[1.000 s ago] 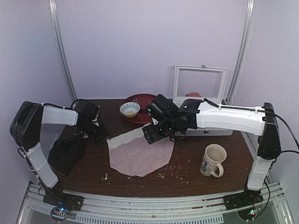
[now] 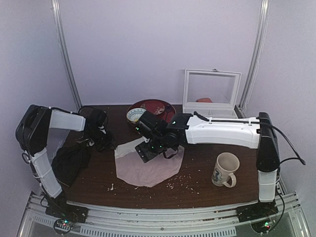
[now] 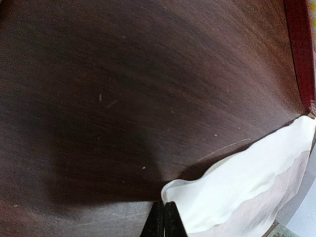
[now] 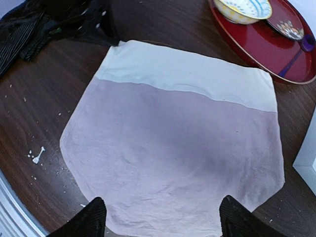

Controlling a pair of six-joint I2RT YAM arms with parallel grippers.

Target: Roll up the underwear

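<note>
The pink underwear (image 2: 143, 170) with its white waistband (image 4: 187, 74) lies flat and spread on the table. In the left wrist view, my left gripper is shut on the waistband's left corner, whose edge bunches up a little at the fingertips. My right gripper is open above the cloth, its fingers (image 4: 88, 219) wide apart with nothing gripped between them. From above, the right arm covers the waistband's right part.
Behind the cloth stands a red tray (image 4: 237, 44) with a patterned bowl (image 4: 244, 10), close to the waistband. A mug (image 2: 226, 169) stands at the right, a white box (image 2: 210, 109) at the back right. Dark cloth (image 2: 71, 163) lies at the left; crumbs dot the front.
My right arm shifted left over the cloth and remains open.
</note>
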